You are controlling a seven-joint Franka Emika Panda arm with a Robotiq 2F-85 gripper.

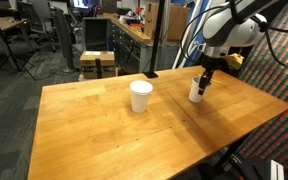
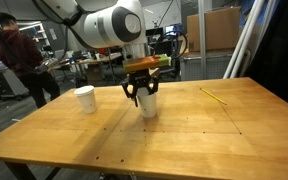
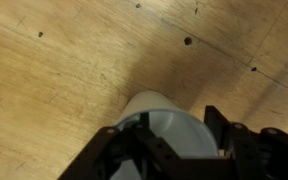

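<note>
Two white cups stand upright on the wooden table. Low over the right-hand cup hangs my gripper, its fingertips at the rim. In the wrist view that cup is directly below, and its mouth is partly covered by the dark fingers. These fingers stand apart, one over the cup's mouth and the other by the rim's right side; whether they touch the wall I cannot tell. The other cup stands well apart, nearer the table's middle; exterior view 2 has it at the left.
A yellow pencil-like stick lies on the table, clear of the cups. Most of the wooden tabletop is bare. A person is in the background of exterior view 2.
</note>
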